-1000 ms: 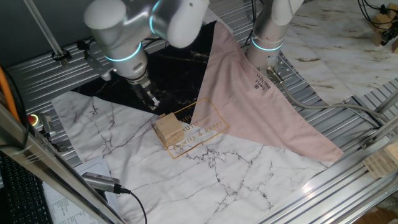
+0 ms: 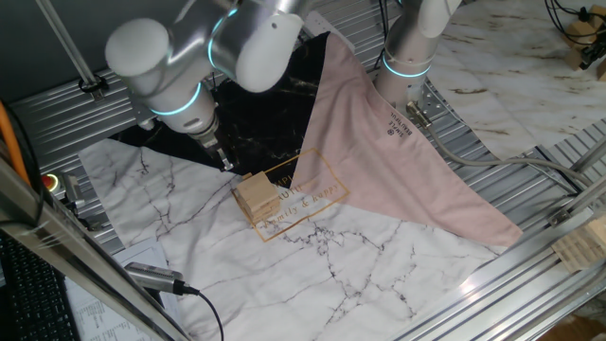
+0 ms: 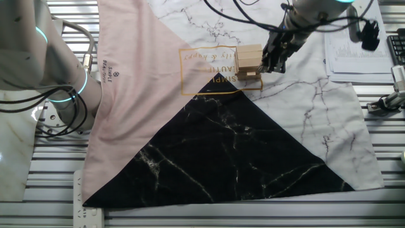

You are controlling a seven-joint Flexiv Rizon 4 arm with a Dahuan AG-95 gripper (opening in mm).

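Several light wooden blocks (image 2: 256, 197) are grouped together on the patterned cloth (image 2: 360, 265), over the gold-framed lettering. In exterior view 2 the same wooden blocks (image 3: 249, 57) look stacked, close to the cloth's black corner. My gripper (image 2: 225, 167) points down, just behind and to the left of the blocks in exterior view 1, with a gap visible between them. From the other side, the gripper (image 3: 272, 62) appears right beside the stack, partly covered by dark cables. Its fingers are too small and dark to show how the fingers stand.
A metal post (image 2: 85, 256) crosses the left foreground, near a keyboard (image 2: 33, 294) and papers. Part of my own arm (image 2: 407, 66) stands behind the pink part of the cloth. Loose black cables (image 3: 285, 28) hang across exterior view 2. Much of the cloth is bare.
In exterior view 1 my arm has shifted left, and its gripper has turned and moved slightly left and downward in the picture. The wooden blocks and cloth have stayed put.
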